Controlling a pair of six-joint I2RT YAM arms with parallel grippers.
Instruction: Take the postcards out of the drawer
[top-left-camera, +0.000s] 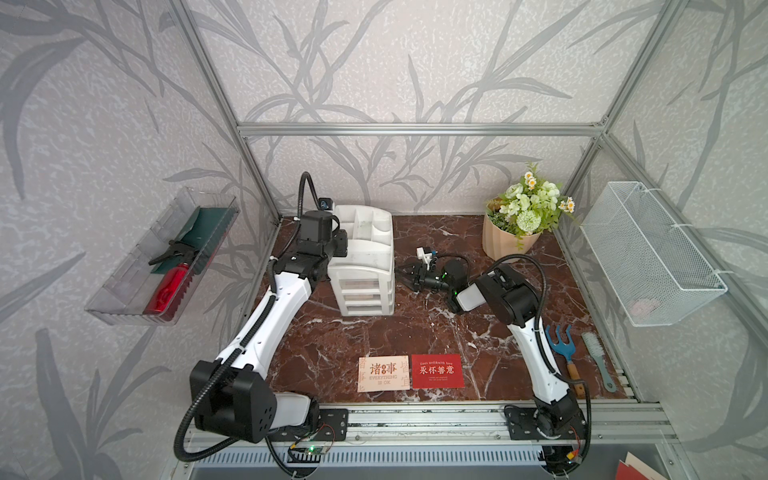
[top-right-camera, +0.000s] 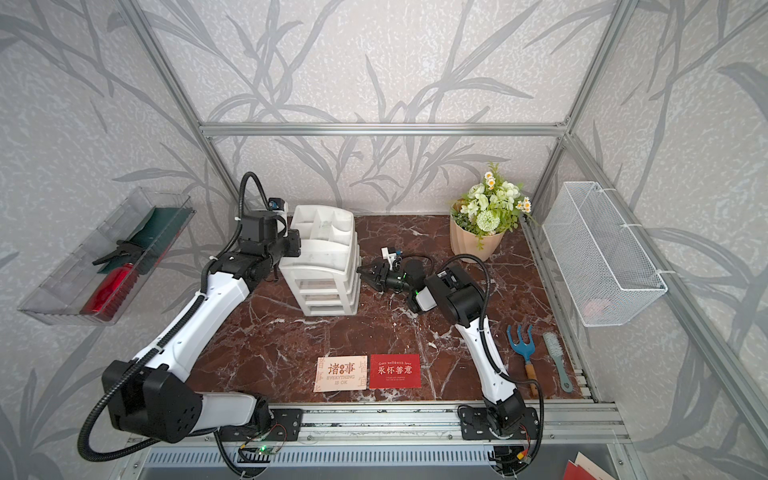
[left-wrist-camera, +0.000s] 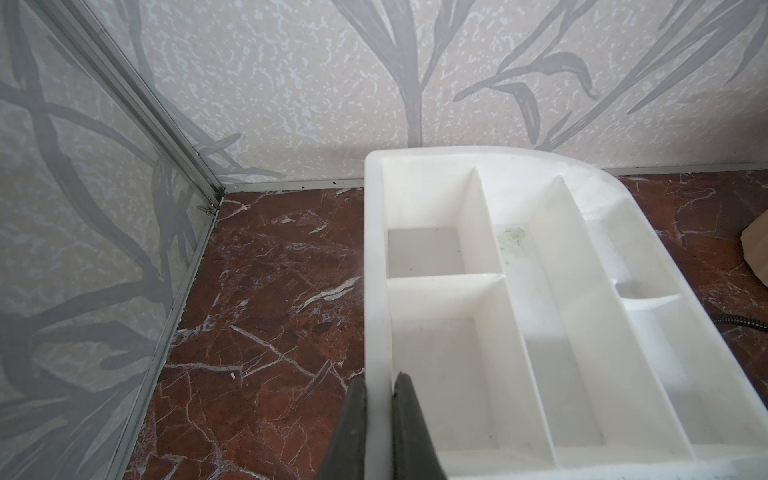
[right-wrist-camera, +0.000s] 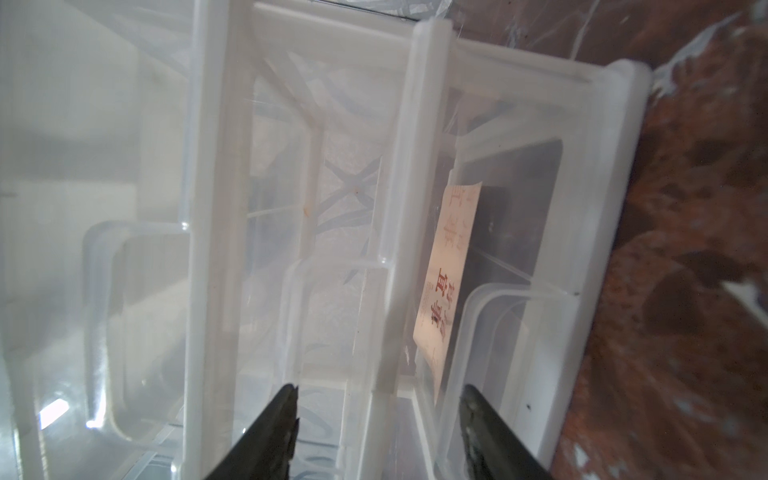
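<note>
The white drawer cabinet (top-left-camera: 361, 276) stands left of centre on the dark red marbled tabletop. My left gripper is shut on the left rim of its top tray, a finger on each side. Through the clear wall of the lowest drawer (right-wrist-camera: 552, 200), the right wrist view shows a cream postcard (right-wrist-camera: 448, 268) with red characters leaning inside. My right gripper faces the drawer fronts, open, with no postcard between its fingers. A cream postcard (top-left-camera: 384, 373) and a red postcard (top-left-camera: 437, 372) lie flat side by side near the table's front edge.
A flower pot (top-left-camera: 510, 236) stands at the back right. The blue fork (top-left-camera: 562, 345) and a brush (top-left-camera: 597, 360) lie along the right edge. A wire basket (top-left-camera: 652, 252) and a clear bin (top-left-camera: 168, 264) hang at the sides. Table space before the cabinet is free.
</note>
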